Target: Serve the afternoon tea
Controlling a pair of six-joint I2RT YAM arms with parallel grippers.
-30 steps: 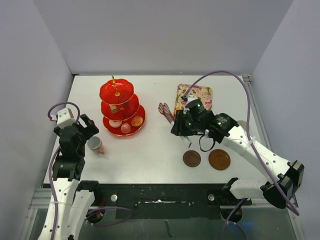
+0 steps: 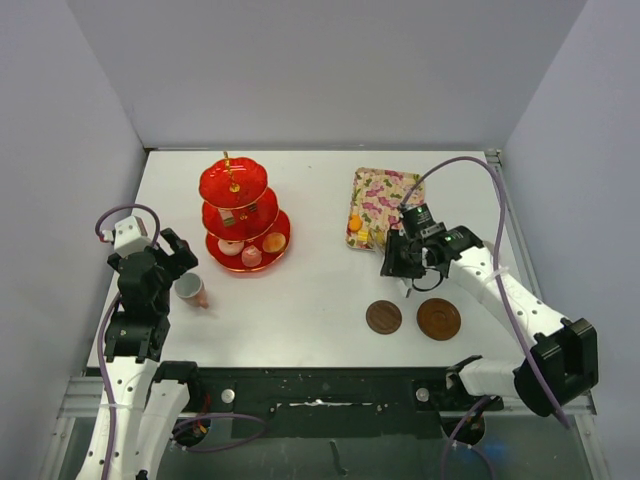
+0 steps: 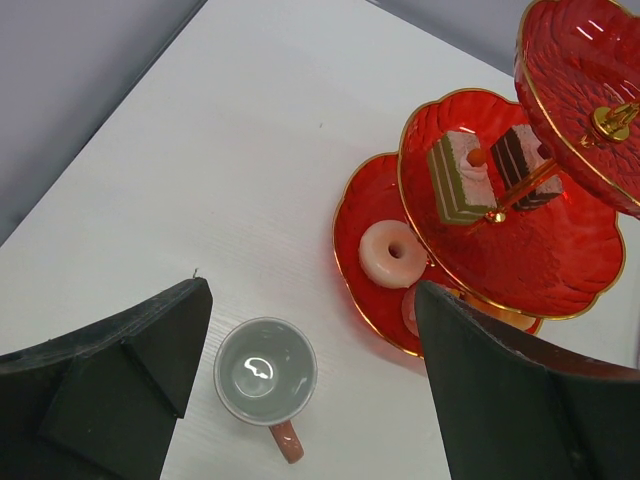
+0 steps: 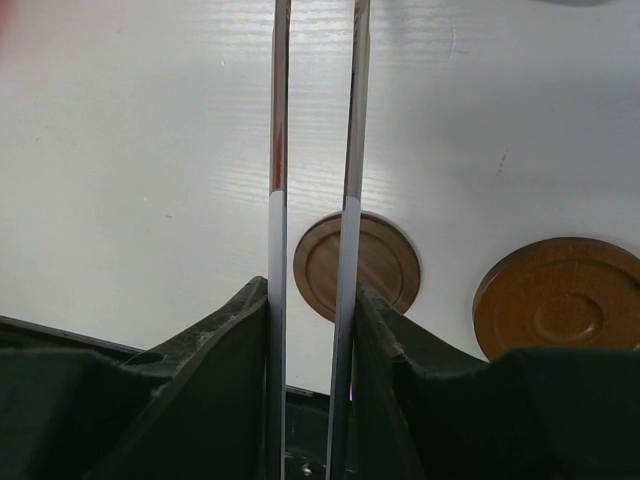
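Note:
A red three-tier stand [image 2: 232, 185] stands at the back left, with cake slices [image 3: 460, 175] and donuts [image 3: 392, 253] on its lower tiers. My left gripper is open above a cup [image 3: 264, 369] left of the stand. My right gripper [image 2: 395, 255] is shut on metal tongs [image 4: 280, 120], held in front of a floral tray [image 2: 385, 185] that has orange and yellow items at its left. The tongs' far ends are out of the right wrist view.
Two wooden coasters [image 2: 383, 316] [image 4: 555, 305] lie at the front right. The middle and front left of the table are clear.
The left arm is unchanged.

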